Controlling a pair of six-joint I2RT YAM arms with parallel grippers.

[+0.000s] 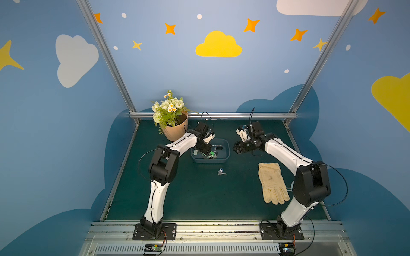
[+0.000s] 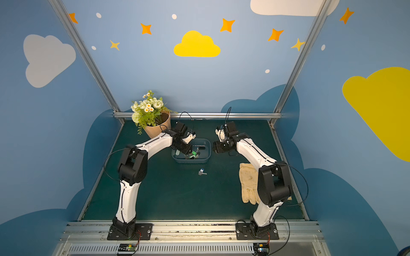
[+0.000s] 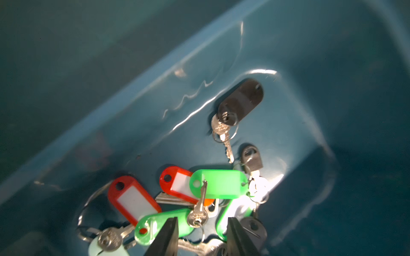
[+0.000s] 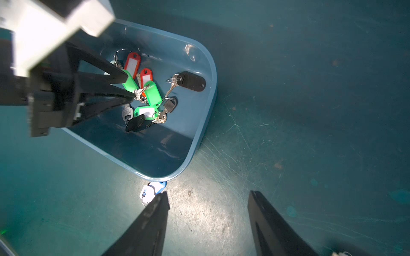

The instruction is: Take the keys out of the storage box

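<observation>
The blue storage box (image 4: pixel 199 128) holds several keys with tags: red tags (image 3: pixel 133 200), green tags (image 3: pixel 222 182) and a black tag (image 3: pixel 241 102). My left gripper is open, down inside the box just above the key pile, with nothing clearly held between its fingers. My right gripper hangs open over the table just outside the box's right end, its fingers apart and empty. A key with a blue-and-white tag (image 1: pixel 220 171) lies on the table in front of the box.
A flowerpot (image 1: pixel 174 131) with white flowers stands behind the left arm. A beige glove (image 1: pixel 272 182) lies at the front right. The front middle of the table is mostly clear, and metal rails edge the table.
</observation>
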